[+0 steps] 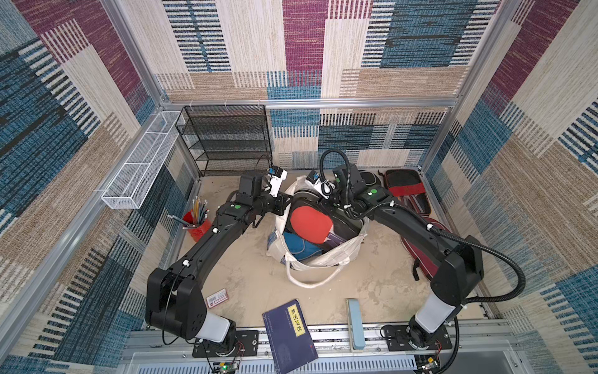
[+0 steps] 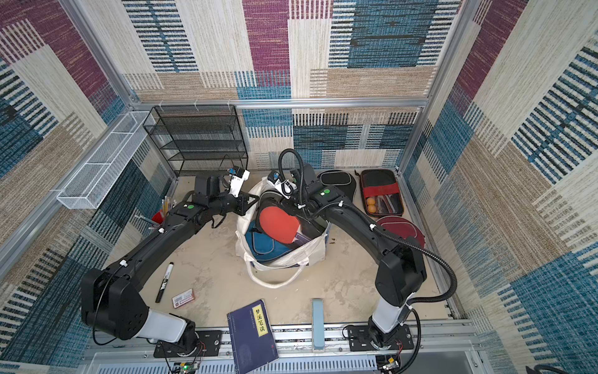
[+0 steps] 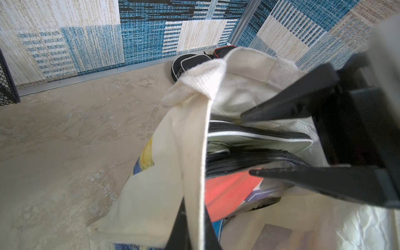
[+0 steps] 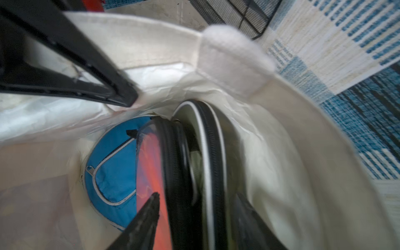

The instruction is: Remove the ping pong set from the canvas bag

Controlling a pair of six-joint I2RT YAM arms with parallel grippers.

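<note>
The cream canvas bag (image 1: 315, 268) stands mid-table, holding a ping pong set with a red paddle (image 1: 310, 223) in a black-edged case, plus a blue pouch (image 4: 106, 175) and another zipped case (image 4: 212, 166). My left gripper (image 1: 281, 203) is at the bag's left rim; in the left wrist view its fingers are on either side of the cream fabric, pinching it. My right gripper reaches down inside the bag over the case edges, fingers apart at either side; whether they touch is unclear.
A red-and-black case (image 1: 405, 190) and red bag lie at the right, a pen cup (image 1: 198, 227) and black rack (image 1: 224, 140) at the left and back. A book (image 1: 286, 336) and blue box (image 1: 355, 324) lie at the front.
</note>
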